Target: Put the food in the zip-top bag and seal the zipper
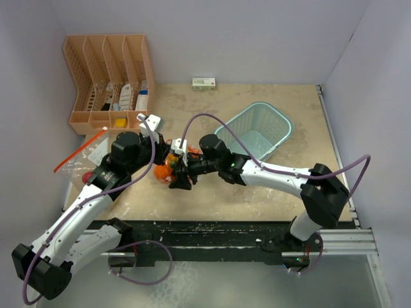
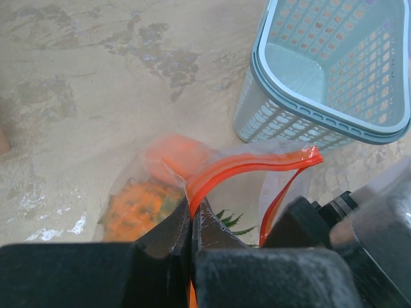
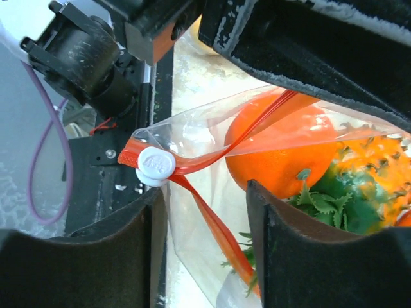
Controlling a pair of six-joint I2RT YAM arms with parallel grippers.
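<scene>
The clear zip top bag (image 2: 247, 149) has an orange-red zip strip and stands with its mouth gaping. Inside it are a round orange food piece (image 3: 282, 151), more orange food (image 2: 138, 208) and green leaves (image 3: 324, 202). My left gripper is shut on the strip at one side of the mouth. A white zipper slider (image 3: 156, 165) sits at the strip's other end. Around that end, my right gripper holds its fingers apart, with the slider beyond the left fingertip and not clamped. From above, the right gripper (image 1: 182, 181) covers much of the bag.
A pale blue-green basket (image 1: 260, 131) stands behind the right arm. Another clear bag (image 1: 83, 157) with a red-orange zip lies at the left. An orange divided rack (image 1: 77, 64) is at the back left. Bare table shows at the front middle and right.
</scene>
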